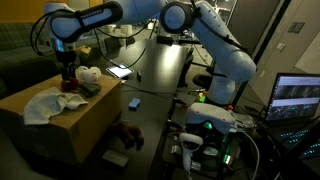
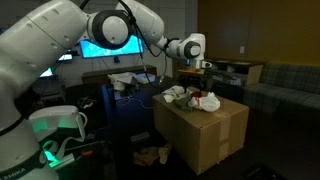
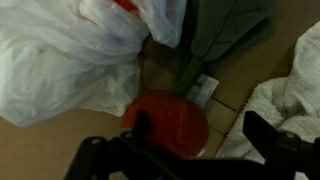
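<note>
A round red object (image 3: 178, 122) lies on top of a brown box. My open gripper is right over it, one dark finger (image 3: 112, 158) overlapping its left side in the wrist view and the other finger (image 3: 272, 138) standing off to the right. From the side, the gripper (image 1: 67, 74) reaches down to the top of the red object (image 1: 70, 86). Whether the fingers touch it cannot be told. The red object shows beside the white bag, below the gripper, in the second exterior view.
Close by lie a white plastic bag (image 3: 65, 65), a dark green item (image 3: 222, 28) and a white cloth (image 3: 292, 98). The brown box (image 2: 203, 140) is taped shut, and a brown plush-like thing (image 2: 152, 155) is on the dark table beside it.
</note>
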